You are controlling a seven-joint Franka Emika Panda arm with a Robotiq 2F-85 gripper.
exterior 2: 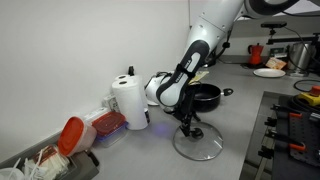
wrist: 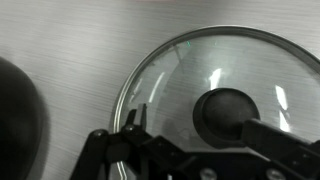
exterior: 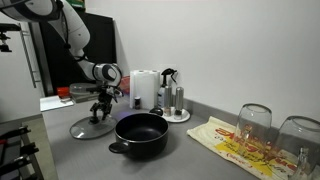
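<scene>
A glass lid (exterior: 80, 131) with a silver rim and a round black knob (wrist: 225, 113) lies flat on the grey table. My gripper is low over the lid, its fingers apart. In the wrist view the knob appears between the two fingers, nearer the right one; I cannot tell whether either touches it. Exterior view 2 also has the gripper (exterior 2: 187, 127) down at the lid (exterior 2: 205, 147). An empty black pot (exterior: 142, 133) stands uncovered beside the lid, and its dark side (wrist: 15, 120) fills the left edge of the wrist view.
Behind the lid and pot stand a paper towel roll (exterior: 145, 88) and several bottles on a white plate (exterior: 178, 116). Glass jars (exterior: 253, 124) and a patterned cloth (exterior: 220, 138) are at the right. A red bowl (exterior 2: 76, 135) sits near the wall. Table between pot and cloth is clear.
</scene>
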